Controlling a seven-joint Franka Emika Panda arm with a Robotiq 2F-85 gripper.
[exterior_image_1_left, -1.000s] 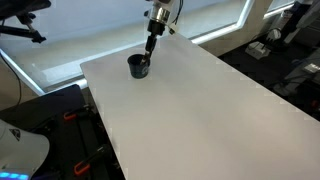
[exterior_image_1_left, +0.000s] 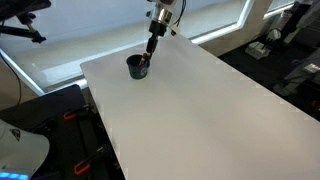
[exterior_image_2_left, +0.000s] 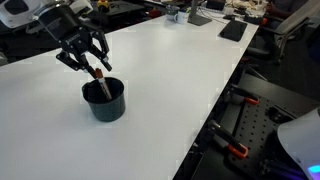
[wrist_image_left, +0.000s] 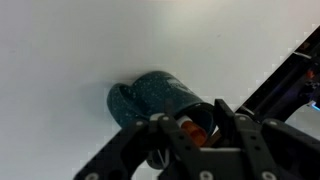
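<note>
A dark mug (exterior_image_2_left: 105, 103) stands upright on the white table; exterior view 1 has the same mug (exterior_image_1_left: 137, 68) near the table's far left corner. Inside it is a slim orange-and-pale item (exterior_image_2_left: 99, 75), its top showing above the rim. My gripper (exterior_image_2_left: 88, 66) is over the mug, fingers pointing down and spread apart. In the wrist view the orange part (wrist_image_left: 195, 130) appears between the two fingers of my gripper. Whether either finger touches it is unclear. The item's lower end is hidden in the mug.
Much of the white table (exterior_image_1_left: 200, 110) is bare. Some small items (exterior_image_2_left: 172, 12) are at its far side in exterior view 2. Beyond the table edge is a dark stand with red-marked clamps (exterior_image_2_left: 238, 150).
</note>
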